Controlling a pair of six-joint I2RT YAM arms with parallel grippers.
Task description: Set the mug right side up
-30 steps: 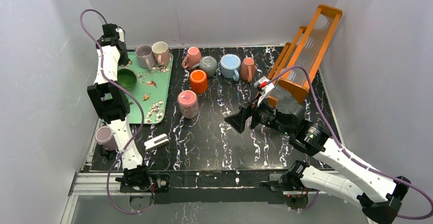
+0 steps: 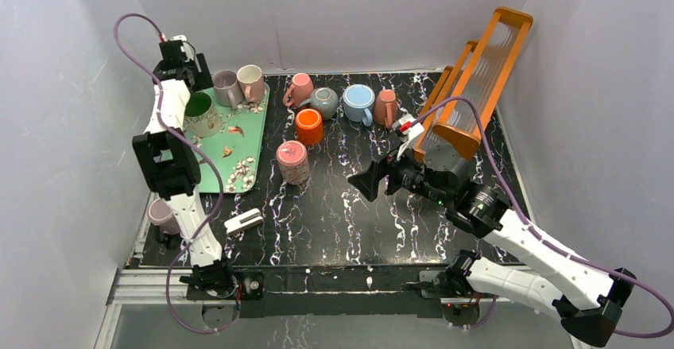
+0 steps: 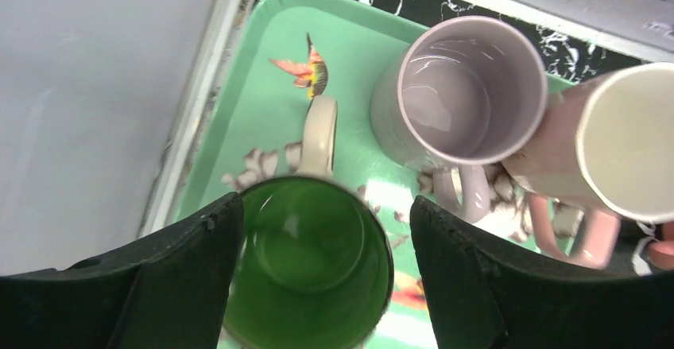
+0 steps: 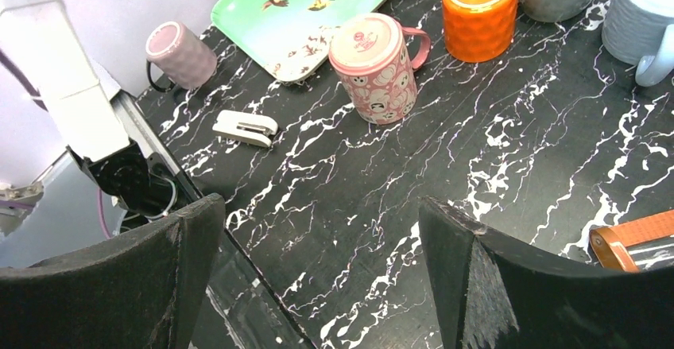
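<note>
A mug with a green inside [image 2: 200,110] and a patterned pale outside stands on the green tray [image 2: 238,149], its mouth facing up. In the left wrist view its green interior [image 3: 310,261] shows low between the fingers, and its pale handle [image 3: 319,134] points toward the tray's back. My left gripper is open above this mug, with the handle free of both fingers. Over the table's right half, my right gripper hangs open and empty.
A grey-purple mug [image 2: 227,88] and a pinkish mug [image 2: 250,83] stand upright behind the green-lined one. Upside down on the table are a pink patterned mug [image 2: 292,161] and an orange mug [image 2: 309,126]. A stapler [image 2: 243,222] lies in front; the middle is clear.
The mug's mouth leaned more toward the front before. The right arm has shifted slightly.
</note>
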